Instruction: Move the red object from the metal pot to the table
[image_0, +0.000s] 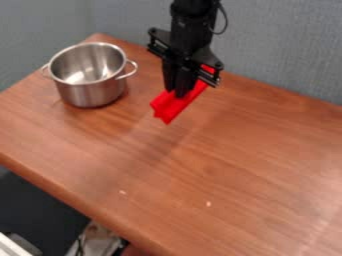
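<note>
The red object (171, 105), long and block-like, slants across my black gripper (185, 88). My gripper is shut on it, pointing down, and the fingers hide its middle. One end sticks out toward the lower left, the other shows at the upper right. Whether its lower end touches the table cannot be made out. To the left, a shiny metal pot (91, 92) with two side handles stands upright, and its visible inside looks empty.
The brown wooden table (214, 185) is bare to the right and in front. A grey wall (287, 45) rises behind its back edge. Beyond the near left edge are a dark gap and some cables (96, 240).
</note>
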